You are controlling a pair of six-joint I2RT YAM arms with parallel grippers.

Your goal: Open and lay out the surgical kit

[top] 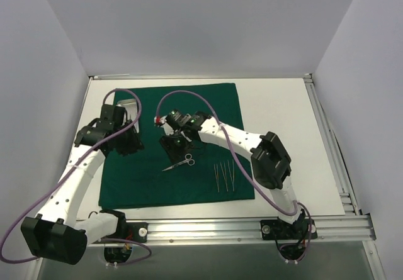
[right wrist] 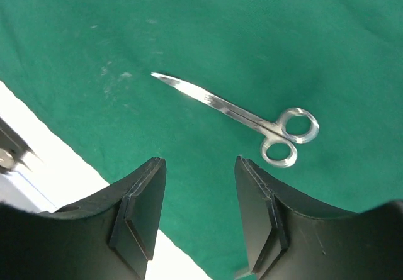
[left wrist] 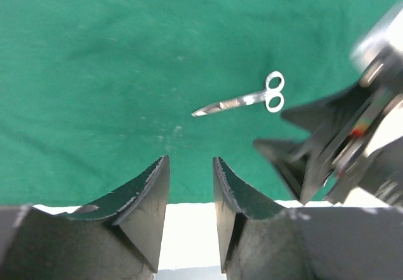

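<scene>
On the green cloth [top: 138,179] lie silver scissors [top: 178,164], seen also in the left wrist view [left wrist: 239,100] and the right wrist view [right wrist: 233,110], and several thin instruments [top: 225,176] in a row at the lower right. A pale tray [top: 129,104] is partly hidden at the upper left behind my left arm. My left gripper stands open with nothing between its fingers, left of and above the scissors. My right gripper is open and empty, over the cloth just by the scissors.
The white table [top: 293,110] is bare to the right of the cloth. Metal rails edge the table, and walls surround it. My two grippers are apart over the middle and left of the cloth.
</scene>
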